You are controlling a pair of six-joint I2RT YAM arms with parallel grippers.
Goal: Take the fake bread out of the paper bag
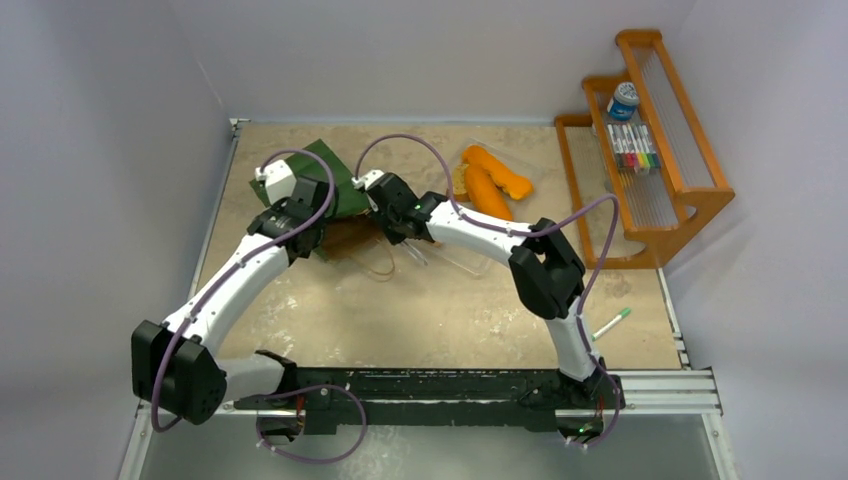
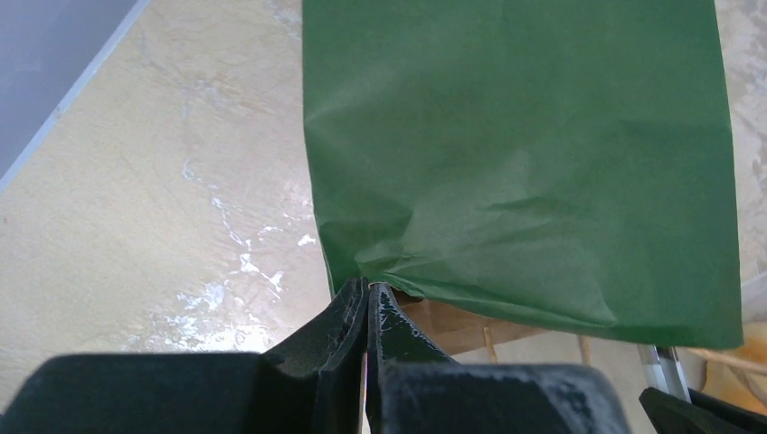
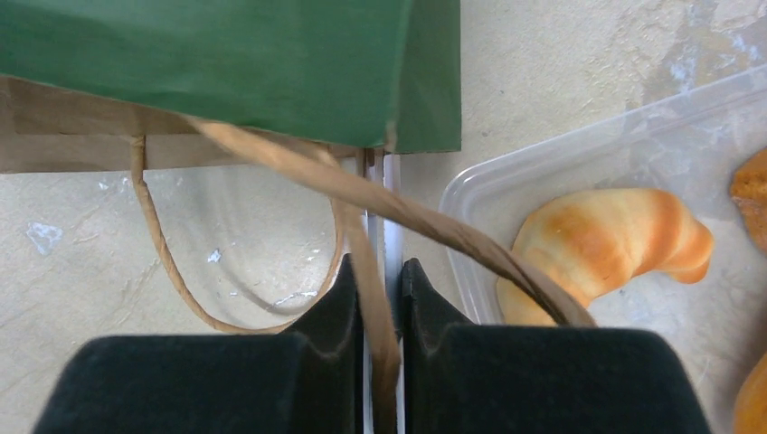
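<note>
The green paper bag (image 1: 335, 160) with brown interior lies at the centre-left of the table, tilted, rope handles (image 3: 154, 226) hanging out. My left gripper is shut at a green edge of the bag, little or nothing visible between its fingers. My right gripper is at the bag's opening, a rope handle crossing over it; how far it is open is hard to tell. No bread shows inside the bag in these views; its inside is mostly hidden.
A clear plastic tray (image 3: 472, 185) holding a croissant (image 3: 601, 244) and orange breads (image 1: 485, 190) sits right of the bag. A wooden shelf (image 1: 700, 200) with markers stands at the right. The front of the table is mostly clear, apart from a marker (image 1: 610, 322).
</note>
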